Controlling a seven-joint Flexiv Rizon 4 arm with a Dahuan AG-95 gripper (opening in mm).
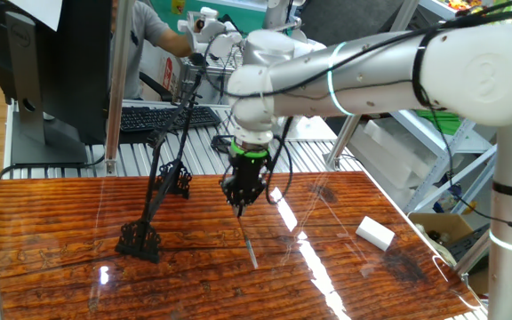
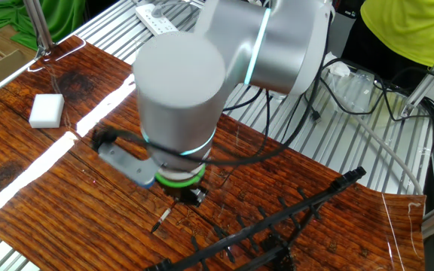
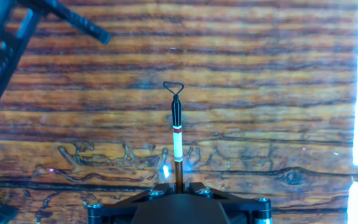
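Note:
A thin brush point(image 3: 178, 146), with a brown, white and black handle and a dark wire loop at its end, extends out from between the fingers of my gripper. The fingers are shut on its brown part, and the bristle end is hidden behind the gripper. From the side, the brush point(image 1: 252, 254) slants down from the gripper point(image 1: 240, 210), its loop end lowest. In the second exterior view the brush point(image 2: 161, 219) shows below the arm. A black rack point(image 1: 160, 191) with a long slanted bar stands to the left on the glossy wooden table point(image 1: 60, 213).
A white block point(image 1: 376, 233) lies on the right side of the table. Behind the table are a keyboard point(image 1: 169, 118), a monitor point(image 1: 47, 80) and a person. The tabletop between the gripper and the block is clear.

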